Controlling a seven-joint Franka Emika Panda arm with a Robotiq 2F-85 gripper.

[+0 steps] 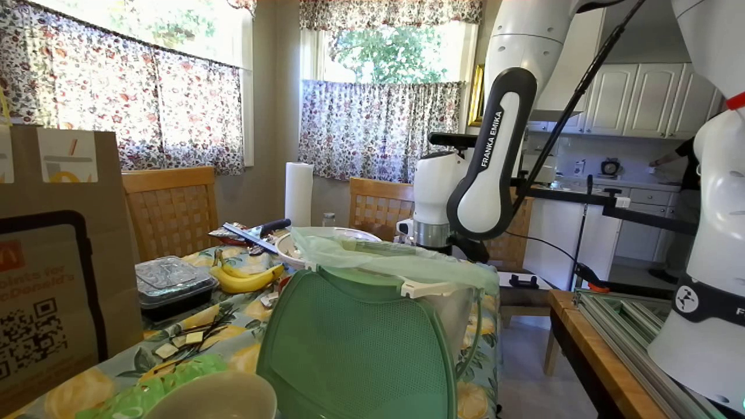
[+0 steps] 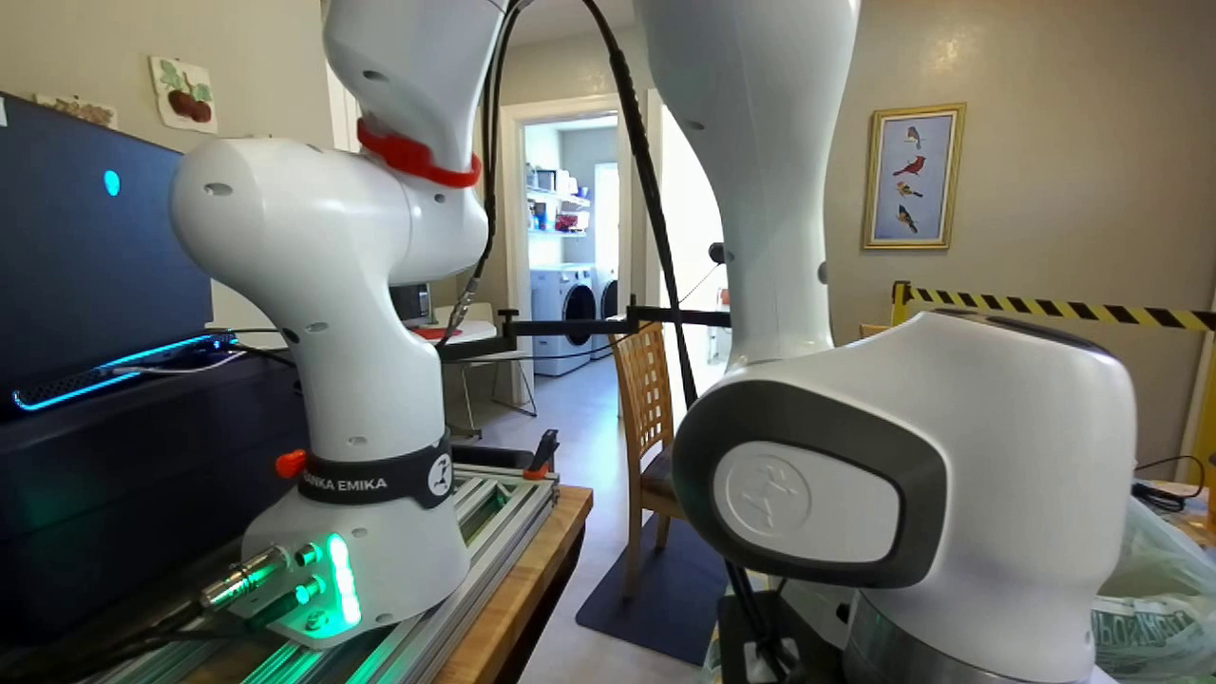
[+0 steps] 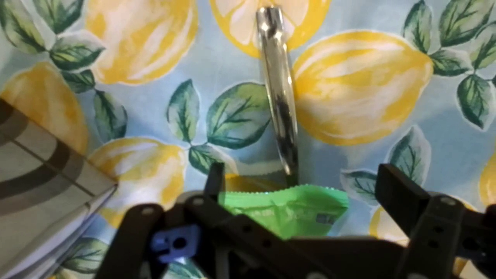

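Observation:
My gripper is open in the wrist view, its two dark fingers set wide apart above the tablecloth. A shiny green packet shows between and below them, its lower part hidden by the gripper body. From the packet's upper edge a shiny metal utensil handle runs up the view; its other end is out of sight. Whether the packet touches a finger, I cannot tell. In exterior view 1 the gripper's fingers are hidden behind a green mesh bin with a plastic liner.
At the wrist view's left edge lies a striped, pale object. Bananas, a black lidded container, a paper towel roll and a large paper bag stand on the table. Lemon-print cloth lies bare around the utensil handle.

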